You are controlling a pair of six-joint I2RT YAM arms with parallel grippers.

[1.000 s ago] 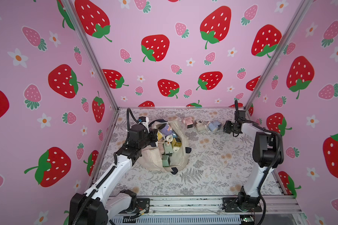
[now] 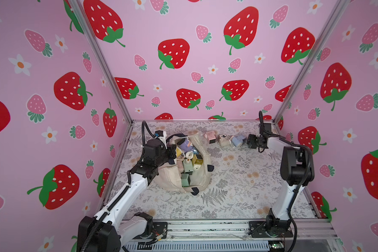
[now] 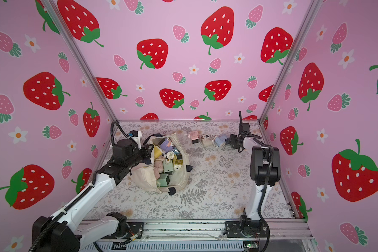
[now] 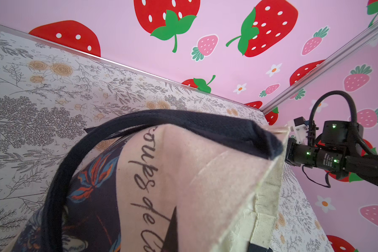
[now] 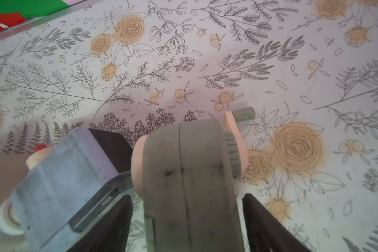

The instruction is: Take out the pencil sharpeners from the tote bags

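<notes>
The cream tote bag (image 2: 205,176) lies open at centre-left, holding several sharpeners such as a green one (image 2: 185,179). My left gripper (image 2: 171,152) is at the bag's upper left side; its wrist view shows bag fabric and a dark strap, fingertips not clear. My right gripper is part open, its fingers either side of a grey-green sharpener (image 5: 187,176) with pinkish sides and a crank at the back right of the table. A blue-grey sharpener (image 5: 65,180) sits just left of it.
A pink sharpener (image 2: 210,136) and a beige one (image 2: 223,140) stand in the back row, right of the bag. The front right and middle of the table (image 2: 243,180) are clear.
The right arm has shifted slightly left over the last second at the end of the row of sharpeners. The left arm and bag look unchanged.
</notes>
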